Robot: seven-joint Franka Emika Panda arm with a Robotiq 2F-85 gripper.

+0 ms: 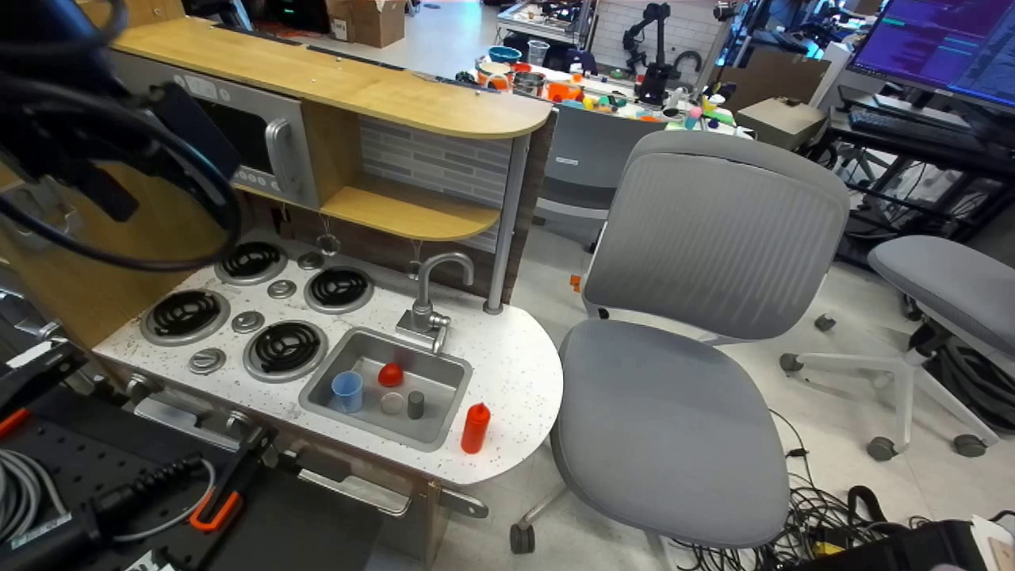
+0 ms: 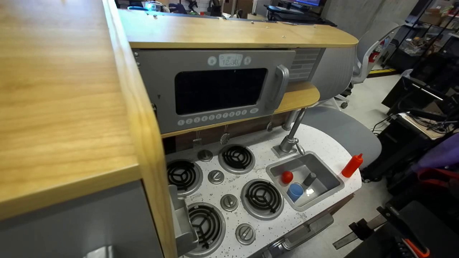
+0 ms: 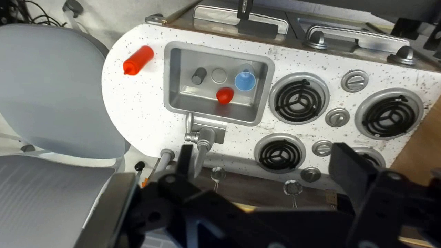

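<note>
My gripper stands open in the wrist view, its dark fingers wide apart and nothing held between them. It hangs high over the toy kitchen counter; exterior view 1 has the gripper at the upper left, in front of the microwave. Inside the grey sink are a blue cup, a red round object and a small dark grey cylinder. A red squeeze bottle is upright on the counter's rounded end, beside the sink. Exterior view 2 does not show the gripper.
A faucet rises behind the sink. Several burners, including one next to the sink, and knobs cover the other side. The microwave and wooden shelf overhang the counter's back. A grey chair borders the rounded end.
</note>
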